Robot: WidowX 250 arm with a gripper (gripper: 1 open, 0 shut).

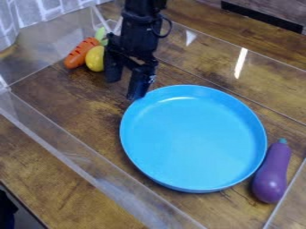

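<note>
My black gripper [127, 72] hangs in the upper middle of the camera view, open, its fingers low beside a yellow vegetable or fruit [97, 59]. An orange carrot [79, 54] lies just left of the yellow one, with a pale green piece behind them partly hidden. A large blue plate [191, 139] fills the lower right, in front of the gripper. A purple eggplant [273, 174] lies at the plate's right.
The wooden surface [54, 107] is bare at the left and at the back right. A clear plastic edge runs along the left side and front.
</note>
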